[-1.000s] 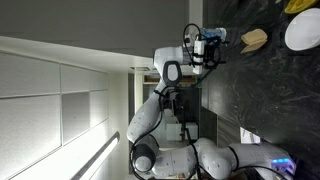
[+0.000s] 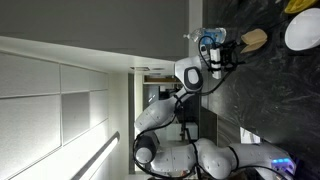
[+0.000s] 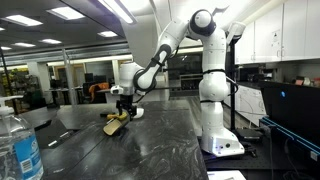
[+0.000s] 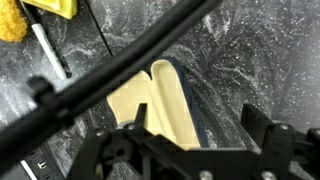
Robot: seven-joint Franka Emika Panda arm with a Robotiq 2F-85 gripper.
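Observation:
A tan, two-part object with dark blue edges [image 4: 172, 95] lies on the dark table, seen in the wrist view. What it is exactly, I cannot tell. In exterior view 1 a tan flat piece [image 2: 254, 40] lies just beyond the gripper, and exterior view 2 shows a yellowish-tan shape [image 3: 116, 125] below it. My gripper is open, its dark fingers standing apart on either side of the tan object's near part. No object is held between them. A black cable or bar crosses the wrist view and covers part of the object.
A white round plate [image 2: 303, 30] and a yellow item [image 2: 299, 5] lie at the table's far right in exterior view 1. A clear bottle [image 3: 22, 150] stands near exterior view 2. A white pen-like stick [image 4: 46, 48] and an orange fuzzy thing [image 4: 12, 22] lie beside the tan object.
In exterior view 1 the gripper has shifted slightly right and down, nearer the tan piece. The tan piece and the plate have not moved.

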